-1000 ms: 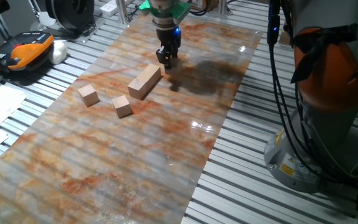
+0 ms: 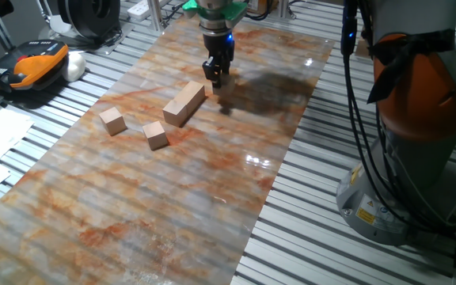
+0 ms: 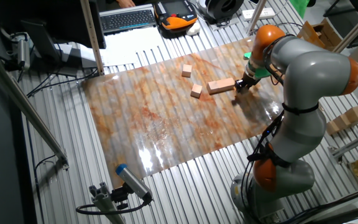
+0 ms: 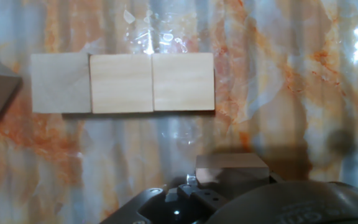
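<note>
My gripper is near the far side of the marbled board. In the wrist view a wooden block sits at its fingers, partly hidden by them. It looks larger than the blocks on the board, as if raised nearer the camera, and my gripper appears shut on it. Close by lies a straight row of three wooden blocks, touching end to end; exterior view 1 shows it as one long bar. Two loose cubes lie apart from the row, one nearer and one farther left.
The marbled board is bare across its near half. An orange-and-black device stands beyond the left edge. The arm's base is to the right. More wooden blocks sit off the board.
Over the last second my gripper has shifted slightly right in exterior view 1. The row and both loose cubes have stayed put.
</note>
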